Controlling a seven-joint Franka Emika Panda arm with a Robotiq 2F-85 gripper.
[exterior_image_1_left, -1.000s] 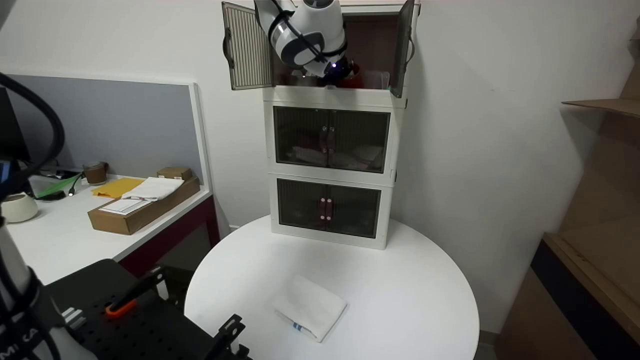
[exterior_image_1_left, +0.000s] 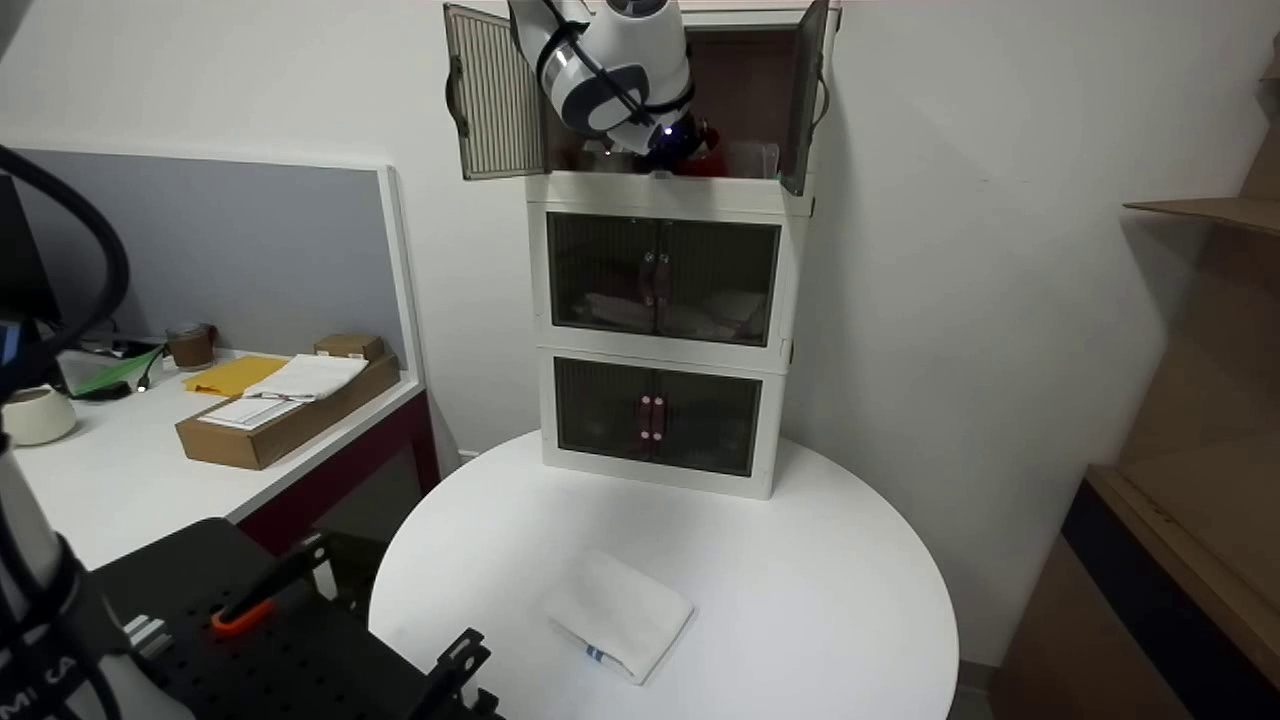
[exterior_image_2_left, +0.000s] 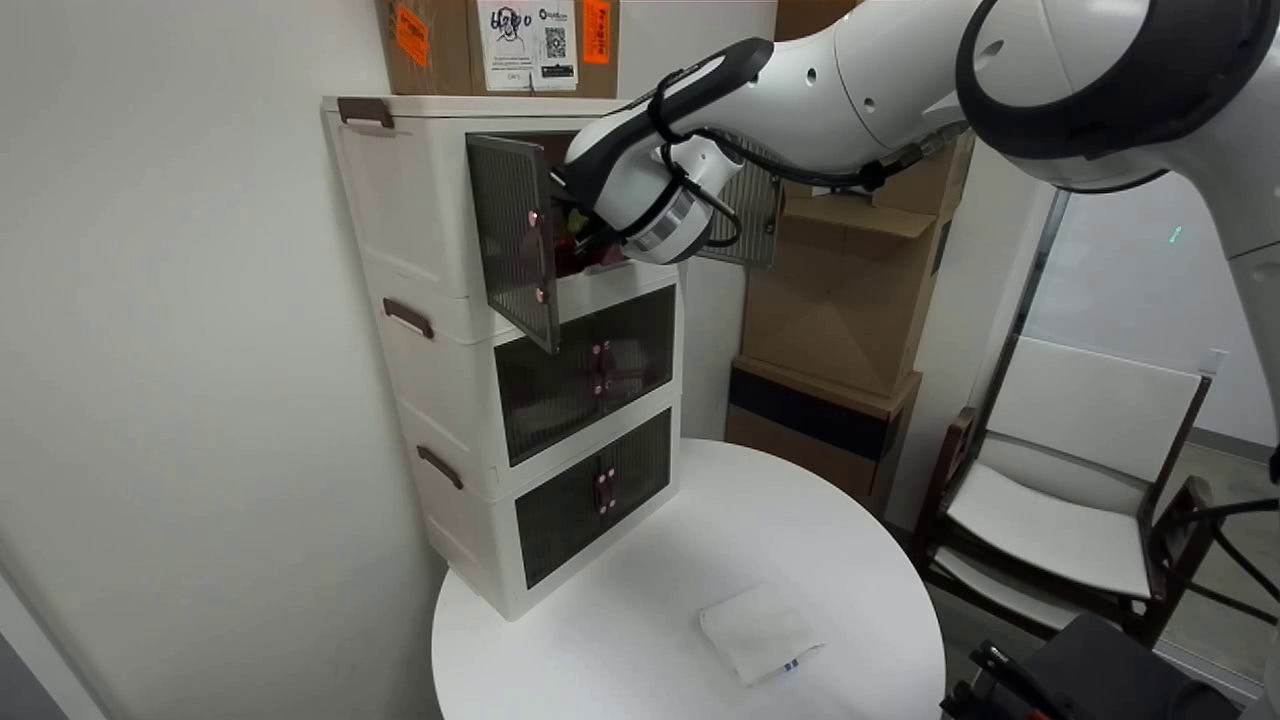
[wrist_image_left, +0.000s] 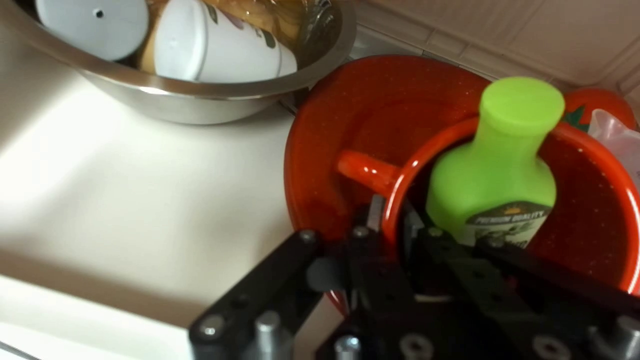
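A red bowl (wrist_image_left: 625, 192) with a stubby handle stands on a red plate (wrist_image_left: 327, 129) inside the open top compartment of the cabinet (exterior_image_1_left: 657, 187). A green bottle (wrist_image_left: 496, 174) stands in the bowl, its lower part hidden. In the wrist view my gripper is shut on the bowl's near-left rim, just below the handle, with one finger outside the wall and the other inside. Both exterior views show the arm reaching between the open doors; there the fingers are hard to make out.
Left of the plate sits a metal bowl (wrist_image_left: 192, 105) holding a white cup (wrist_image_left: 231, 45) and other items. Open doors (exterior_image_1_left: 498, 96) flank the arm on both sides. The lower compartments are closed. A folded white cloth (exterior_image_1_left: 621, 612) lies on the round table (exterior_image_1_left: 828, 576), otherwise clear.
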